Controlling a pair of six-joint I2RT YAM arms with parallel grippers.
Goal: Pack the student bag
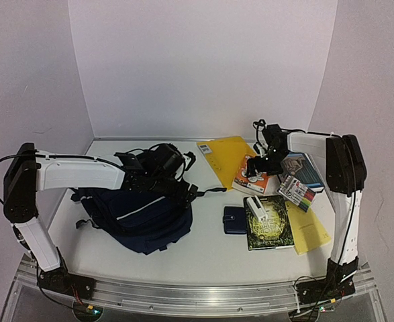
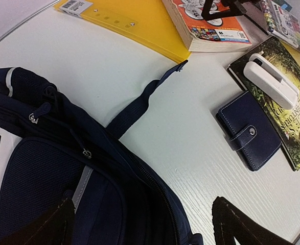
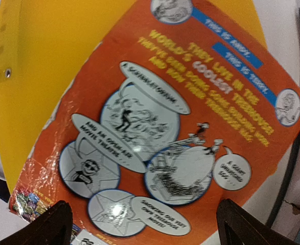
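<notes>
The navy bag (image 1: 143, 225) lies on the left of the table, partly covered by my left arm. My left gripper is open above the bag's right side, its fingers (image 2: 236, 227) spread and nothing held. My right gripper hangs open over the orange book (image 3: 134, 168), whose cover fills much of the right wrist view. Right of the bag lie a navy wallet (image 2: 249, 130), a dark green book (image 1: 270, 231) with a white stapler-like object (image 2: 271, 81) on it, a pack of colored markers (image 1: 296, 192) and a blue book (image 1: 307, 171).
A yellow folder (image 1: 217, 157) lies at the back, partly under the orange book. Another yellow folder (image 1: 309, 231) is at the right, partly beneath the green book. A bag strap (image 2: 139, 104) stretches rightward. Bare table shows between bag and wallet.
</notes>
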